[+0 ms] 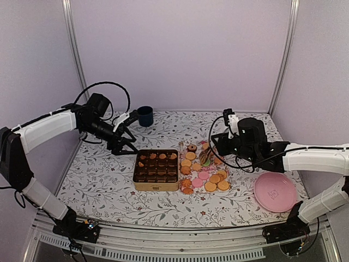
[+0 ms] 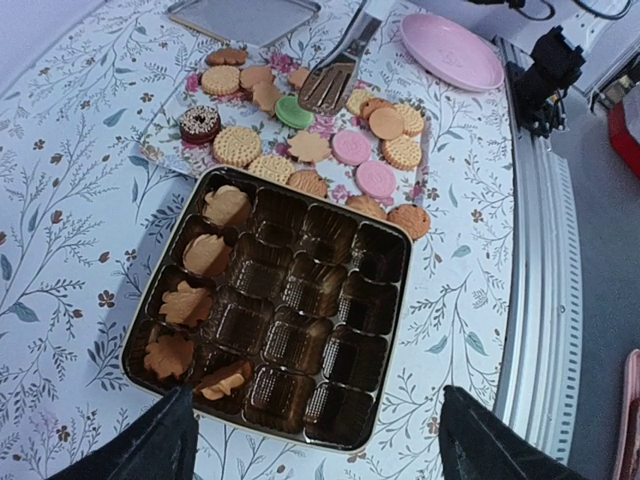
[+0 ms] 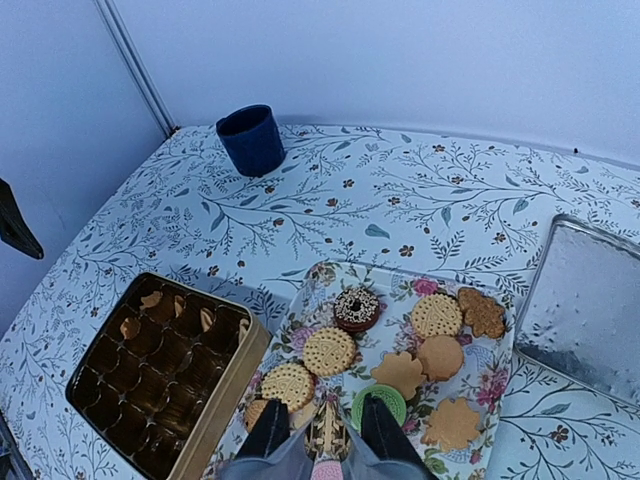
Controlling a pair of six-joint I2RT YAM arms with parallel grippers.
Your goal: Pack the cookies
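Observation:
A brown compartment box (image 1: 156, 185) holds several cookies along its back row and in one more compartment. Right of it lies a floral tray (image 3: 385, 330) of assorted cookies. My right gripper is shut on a spatula, whose slotted head hangs over the tray near a green cookie; its head is partly hidden in the right wrist view. My left gripper stands open at the left of the box, above it, with nothing between its fingers.
A pink plate (image 1: 275, 192) lies at the front right, a metal tray (image 3: 580, 310) at the back right and a dark blue cup (image 3: 250, 140) at the back left. The table's front and left stretches are otherwise clear.

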